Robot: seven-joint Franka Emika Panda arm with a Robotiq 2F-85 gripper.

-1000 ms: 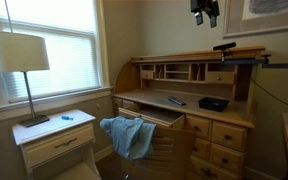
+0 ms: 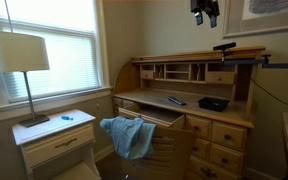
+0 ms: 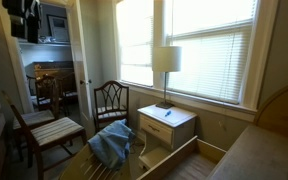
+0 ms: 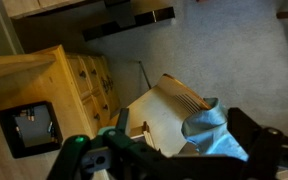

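Note:
My gripper (image 2: 206, 21) hangs high above the desk in exterior view 1, its fingers apart and nothing held. In the wrist view the open gripper looks down from well above the chair. A light blue cloth (image 2: 129, 137) is draped over the back of the wooden chair (image 2: 170, 150). From above, the cloth (image 4: 206, 127) bunches at the chair's edge, partly hidden by a dark finger. On the roll-top desk (image 2: 144, 92) sits a black tray (image 2: 213, 104), with small items inside it in the wrist view.
A dark slim object (image 2: 176, 100) lies on the desktop. To the left, a white nightstand (image 2: 60, 150) carries a lamp (image 2: 22, 55) and a small blue item (image 2: 67, 118). More chairs (image 3: 111, 97) stand across the room. The draped chair stands close against the desk and its open drawer.

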